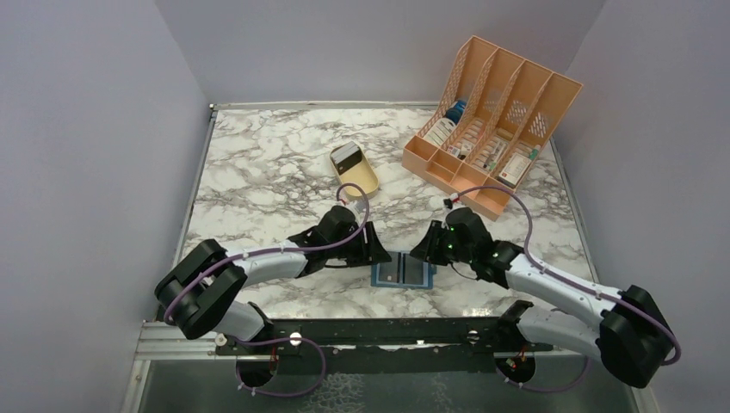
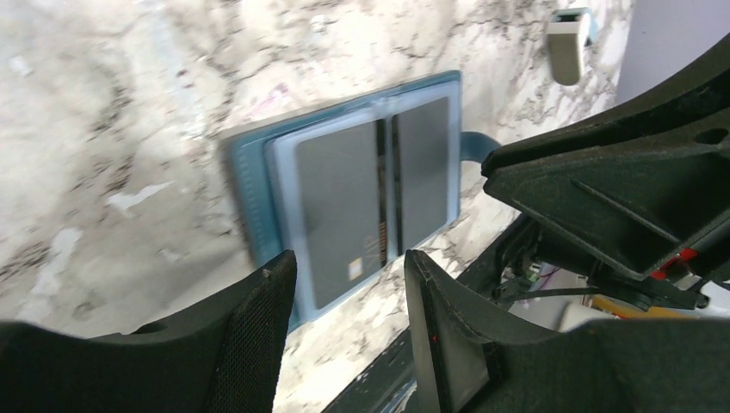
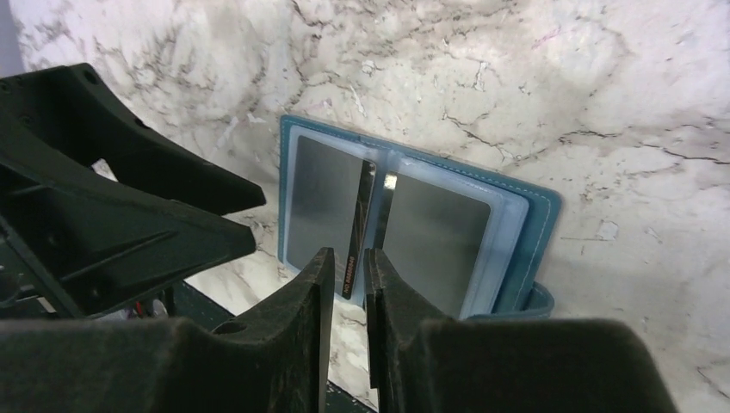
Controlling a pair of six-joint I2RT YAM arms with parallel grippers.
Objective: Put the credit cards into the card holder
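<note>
The blue card holder (image 1: 401, 280) lies open on the marble table at front centre, with dark cards or panels in clear sleeves (image 2: 336, 215) (image 3: 435, 241). My left gripper (image 1: 373, 251) is at its left side, fingertips (image 2: 275, 271) low by the holder, parted with nothing visible between them. My right gripper (image 1: 430, 248) is over its right side, fingertips (image 3: 323, 262) a little apart, a dark card edge visible between them. In the top view, a yellow tray (image 1: 361, 179) behind the holder holds a stack of light and dark cards (image 1: 346, 155).
A salmon organizer (image 1: 456, 176) with stationery stands at the back right. The table's back left is clear. Grey walls surround the table, and a dark rail runs along the front edge.
</note>
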